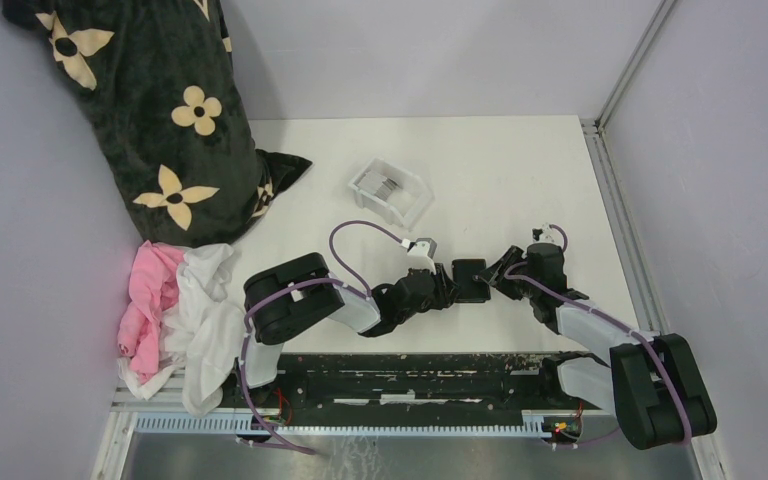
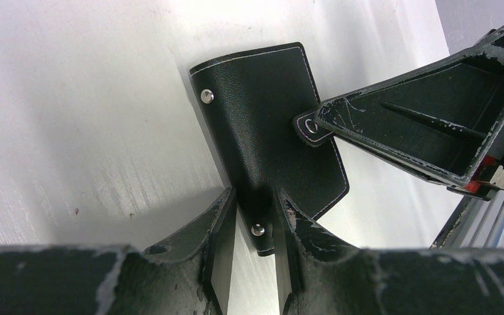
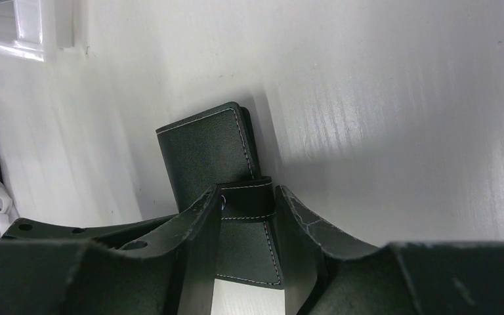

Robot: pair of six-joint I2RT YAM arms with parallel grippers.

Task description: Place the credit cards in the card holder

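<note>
The black card holder [image 1: 471, 281] lies on the white table between my two grippers, its snap strap [image 3: 248, 199] folded over one edge. In the left wrist view, the left gripper is at the holder's riveted edge, its fingers parted with a lower corner of the holder [image 2: 262, 85] showing in the gap. Over the strap, my right gripper stands open, a finger on either side of it in view; whether they touch it I cannot tell. Greyish cards, too small to make out singly, lie in the white tray [image 1: 413, 214].
The tray's clear wall [image 3: 29, 49] shows at the right wrist view's upper left. A dark flowered blanket [image 1: 195, 160] and pink and white cloths [image 1: 150, 300] lie at the left. Table right of the tray is free.
</note>
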